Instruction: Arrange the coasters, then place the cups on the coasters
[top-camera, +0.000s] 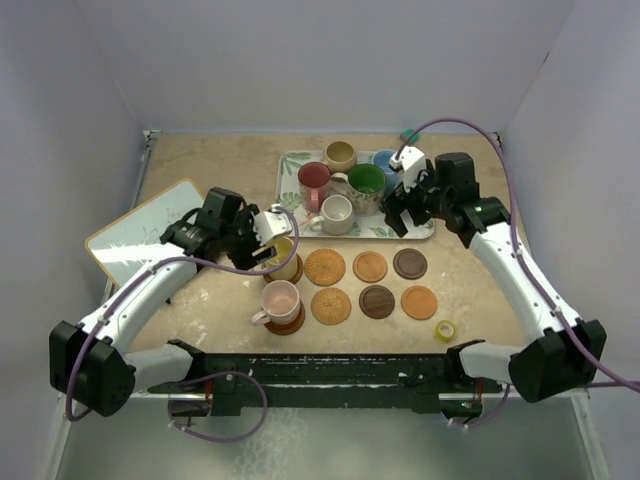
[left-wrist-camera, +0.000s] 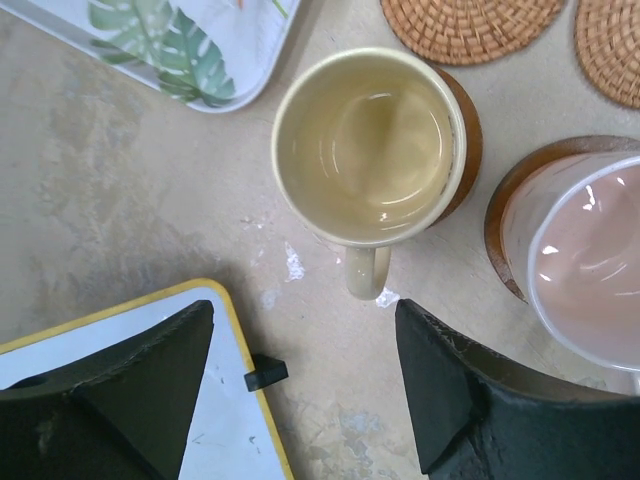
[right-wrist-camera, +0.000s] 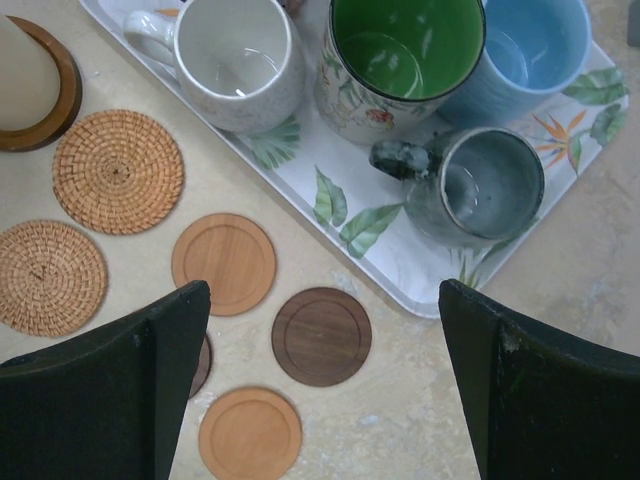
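In the left wrist view a cream yellow cup (left-wrist-camera: 365, 145) stands on a wooden coaster (left-wrist-camera: 465, 140), handle toward my left gripper, whose fingers are apart and empty. A pink cup (left-wrist-camera: 580, 260) stands on another coaster beside it. My right gripper is open above the tray's edge and the coasters. Below it in its wrist view lie a dark wooden coaster (right-wrist-camera: 320, 335) and light wooden ones (right-wrist-camera: 225, 263), with a grey-teal mug (right-wrist-camera: 475, 185) in the tray above.
The floral tray (top-camera: 290, 170) holds several mugs at the back. A whiteboard (top-camera: 135, 225) lies at left, a tape roll (top-camera: 445, 330) at front right. Woven coasters (right-wrist-camera: 118, 170) lie in the middle.
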